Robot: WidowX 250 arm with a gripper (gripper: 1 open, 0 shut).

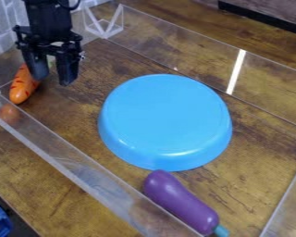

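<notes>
My black gripper (pixel 52 61) hangs at the upper left, just above and right of an orange carrot (pixel 25 85), which lies against the left wall of a clear bin. Whether its fingers are open or shut is hard to make out. A large blue round object (pixel 165 118), like an upturned plate or lid, lies in the middle. A purple eggplant toy (pixel 180 200) lies at the lower right, by the front wall.
Clear plastic walls bound the area on a wooden table (pixel 262 74). Bare wood shows right of the blue object and between it and the carrot.
</notes>
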